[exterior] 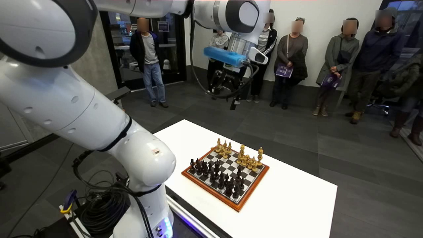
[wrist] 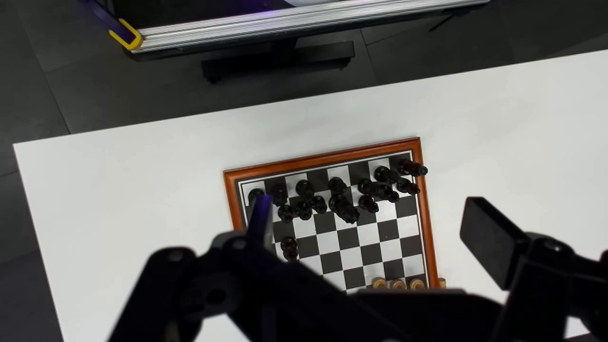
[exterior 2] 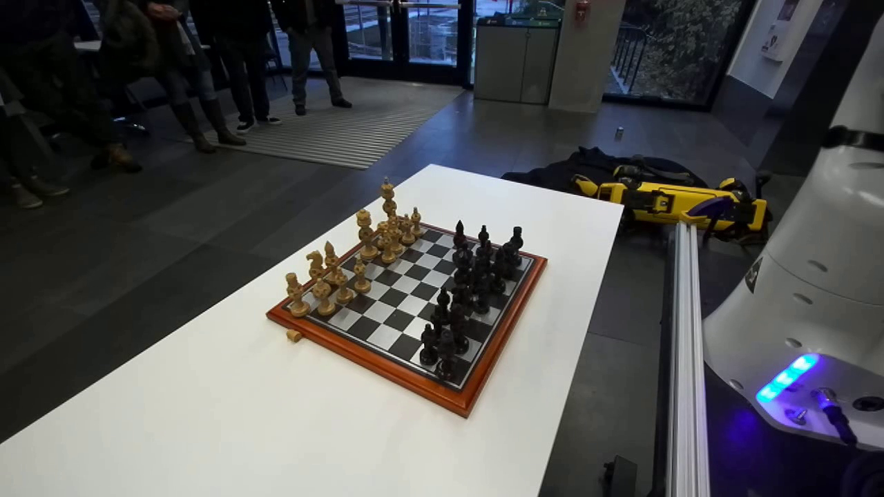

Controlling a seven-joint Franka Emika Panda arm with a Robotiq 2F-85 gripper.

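A wooden-framed chessboard point(exterior 2: 487, 369) lies on the white table. Dark pieces point(exterior: 214, 173) crowd the side nearest the arm's base, and light pieces point(exterior 2: 364, 233) line the opposite side. Well above the table hangs my gripper point(exterior: 223, 102), open, its fingers wide apart and nothing held between them. Looking down in the wrist view, the board point(wrist: 322, 160) appears between and beyond the fingers, one of which point(wrist: 490, 239) shows at the right. The gripper hides the board's lower part and most of the light pieces there.
A small light-coloured piece point(exterior 2: 293, 335) lies on the table just outside the board's frame. Bare white table point(exterior: 293, 198) surrounds the board. A metal rail point(exterior 2: 689, 364) runs between the table and the arm's base. Several people stand back along the walls, clear of the table.
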